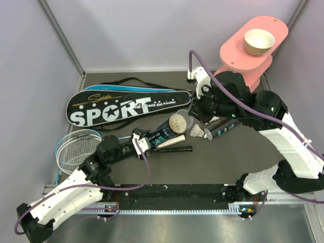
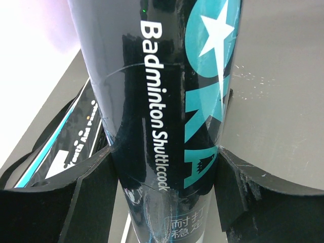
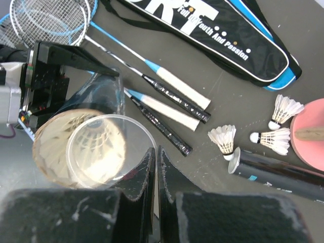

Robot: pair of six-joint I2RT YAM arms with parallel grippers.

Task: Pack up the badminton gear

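My left gripper (image 1: 143, 143) is shut around a black shuttlecock tube (image 2: 167, 101), tilted up with its open mouth facing right. A pale shuttlecock (image 1: 177, 123) fills that mouth. A thin clear lid (image 3: 109, 152) hangs by its rim from the tips of my right gripper, which is shut on it. In the right wrist view the lid overlaps the tube's mouth; whether they touch I cannot tell. Flat at the back lies the black SPORT bag (image 1: 129, 106). Rackets (image 1: 78, 152) rest at the left, their handles (image 3: 167, 131) reaching under the held tube.
Three loose shuttlecocks (image 3: 223, 139) lie near a second dark tube (image 3: 278, 174) on the right. A pink stand (image 1: 253, 50) bearing a cream bowl (image 1: 259, 41) occupies the back right corner. Grey floor at the front right (image 1: 223, 162) is clear.
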